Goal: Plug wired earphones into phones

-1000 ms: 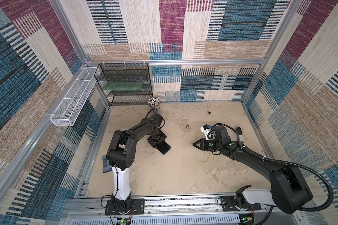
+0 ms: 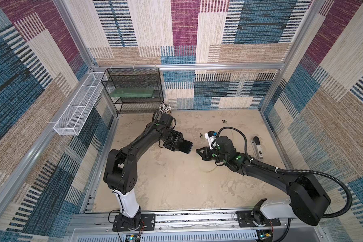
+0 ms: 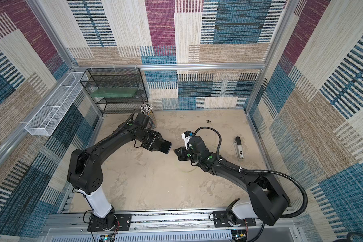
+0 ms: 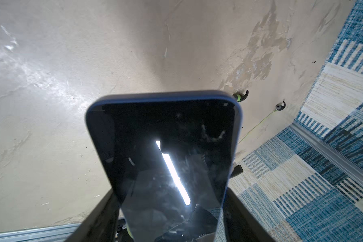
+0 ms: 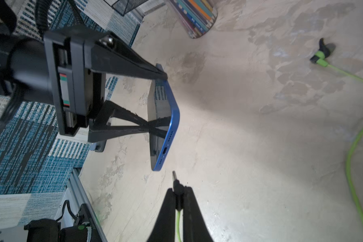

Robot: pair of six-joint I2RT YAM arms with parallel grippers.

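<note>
A dark phone with blue edges (image 4: 169,133) is held in my left gripper (image 2: 176,143), which is shut on it above the table; its bottom edge with the port (image 5: 165,151) faces my right gripper. My right gripper is shut on the black earphone plug (image 5: 177,186), its metal tip just short of the phone and below it in the right wrist view. Green cable runs down from the plug. An earbud on green cable lies on the table, and another earbud (image 4: 280,105) shows in the left wrist view.
A cup of pencils (image 5: 191,18) stands at the back left by a black wire rack (image 2: 131,102). A white wire basket (image 2: 78,104) hangs on the left wall. A stapler-like object (image 2: 258,147) lies at the right. The middle of the table is fairly clear.
My left gripper has risen toward the back and right with the phone. My right gripper has moved left, toward the phone, narrowing the gap between them.
</note>
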